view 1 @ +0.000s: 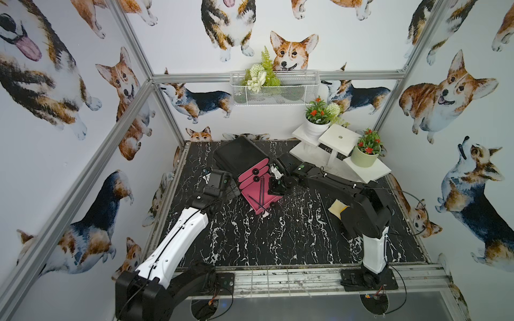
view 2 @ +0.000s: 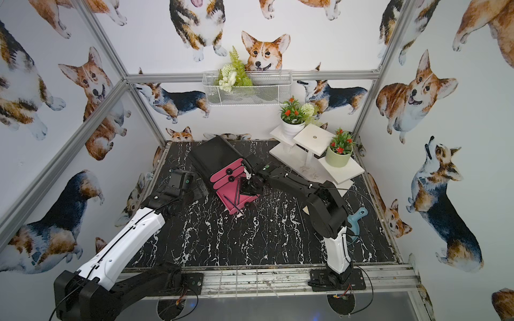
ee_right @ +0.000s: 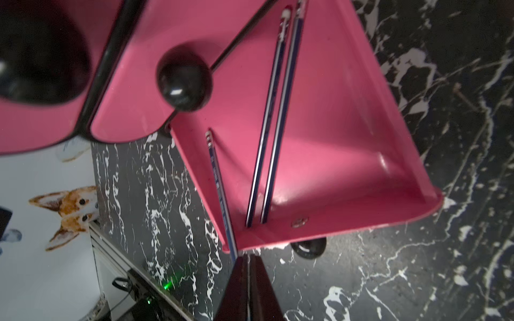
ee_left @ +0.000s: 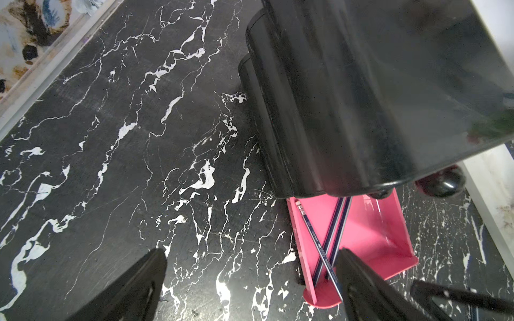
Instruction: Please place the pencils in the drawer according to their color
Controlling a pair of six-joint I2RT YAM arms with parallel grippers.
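Note:
The black cabinet (view 1: pixel 241 155) has pink drawers; its lowest drawer (ee_right: pixel 332 160) is pulled out. Two dark blue pencils (ee_right: pixel 273 117) lie side by side inside. A third blue pencil (ee_right: pixel 219 184) slants along that drawer's left side, its lower end over the front edge at my right fingertips. My right gripper is low over the drawer front, fingers close together; whether they grip this pencil is unclear. My left gripper stands open left of the cabinet, nothing between its wide-spread fingers. In the left wrist view, its finger hides the third pencil's lower end.
A thin dark stick (view 1: pixel 325 211) and a yellow item (view 1: pixel 338 208) lie right of the drawer. A blue tool (view 2: pixel 356 222) is beside the right arm. A white stand (view 1: pixel 340 139) with potted plants fills the back right. The front middle is clear.

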